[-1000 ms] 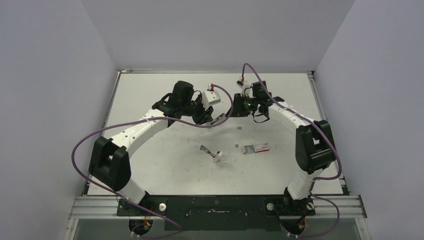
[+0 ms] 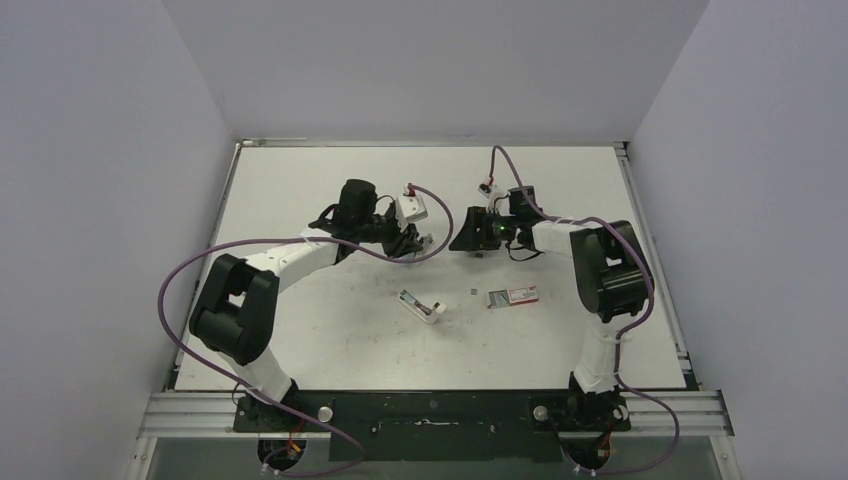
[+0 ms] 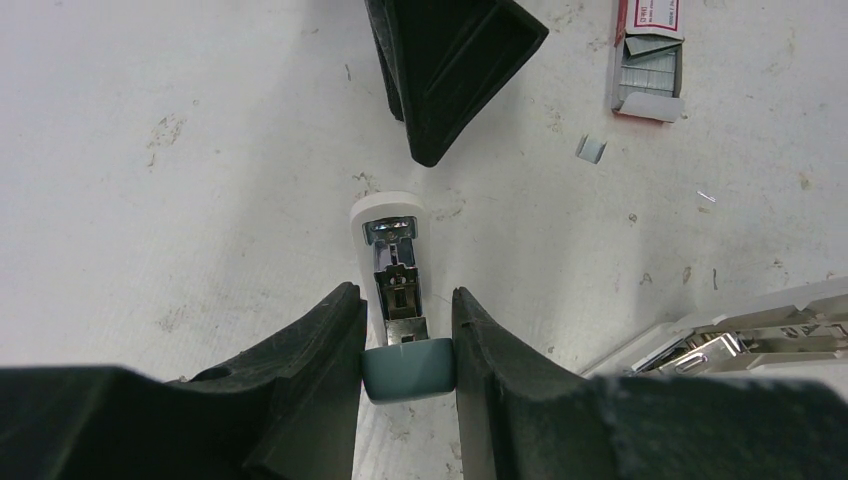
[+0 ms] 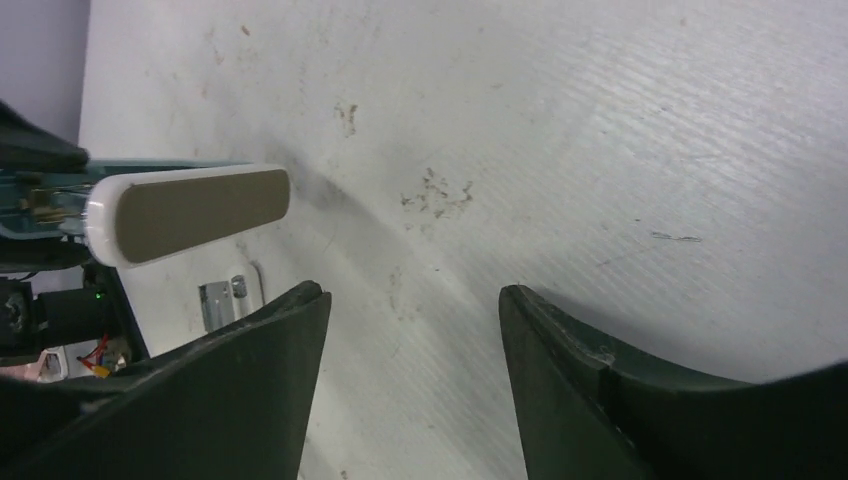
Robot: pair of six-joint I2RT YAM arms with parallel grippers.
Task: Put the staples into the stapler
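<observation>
My left gripper is shut on a white-and-metal stapler part with a teal end between the fingers; in the top view it is mid-table, left of centre. My right gripper stands part open just to the right of it, low over bare table, with nothing seen between its fingers. An open staple box, red and white, lies toward the front right, with a small staple strip beside it. Another white stapler piece with a metal channel lies at front centre.
The table is clear at the front left and along the back. Loose bits, including a thin staple, lie near the centre. Both arms span the middle from either side.
Over the last second both grippers have moved lower on the image.
</observation>
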